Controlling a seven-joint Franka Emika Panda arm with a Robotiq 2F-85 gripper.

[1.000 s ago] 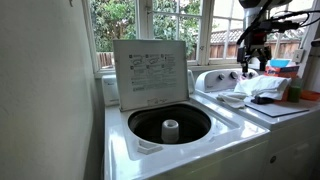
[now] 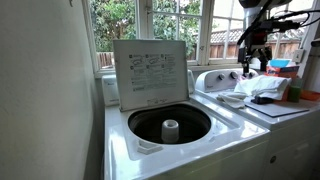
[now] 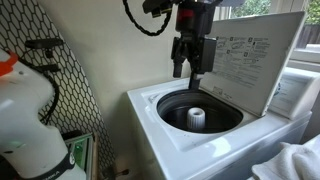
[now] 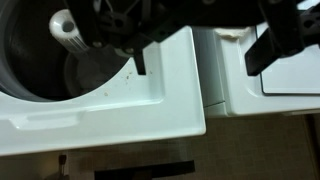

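The washing machine [image 2: 122, 127] stands with its lid [image 2: 152, 72] raised, exposing the dark round tub [image 2: 150, 122] and its white agitator [image 2: 171, 132]. In exterior view 2 my gripper [image 3: 187, 72] hangs above the machine, fingers pointing down, apart from the top. The wrist view shows the gripper open, its two dark fingers [image 4: 139, 62] wide apart and nothing visible between them. A white cloth [image 2: 262, 87] lies on the neighbouring machine, and part of the cloth [image 3: 292, 162] also shows in exterior view 2's lower right corner.
Around the cloth, the neighbouring white machine [image 2: 283, 110] carries a green container [image 2: 294, 91] and a blue-and-red package [image 2: 283, 69]. The control panel [image 2: 218, 79] lies behind. A wall [image 2: 45, 90] bounds the left side; the raised lid blocks the back of the tub.
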